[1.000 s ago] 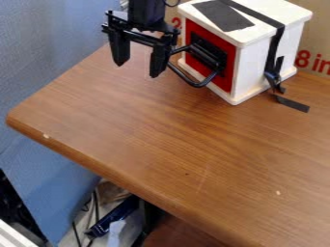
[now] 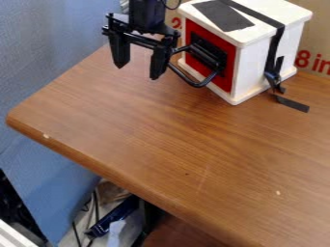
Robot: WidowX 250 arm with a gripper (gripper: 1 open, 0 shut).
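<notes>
My black gripper (image 2: 139,60) hangs over the back left of the wooden table (image 2: 180,174), its two fingers pointing down and apart, with nothing visible between them. Just to its right stands a white box (image 2: 256,81) with a red front panel (image 2: 221,46) and a black bar-like handle that reaches out toward the gripper. Black straps run over the box's top and down its side, and a black strip lies on the table at its right.
A cardboard box (image 2: 314,63) stands behind the white box. A blue-grey padded wall (image 2: 39,58) is at the left. The front and middle of the tabletop are clear. Bags and cables lie below the table's left edge.
</notes>
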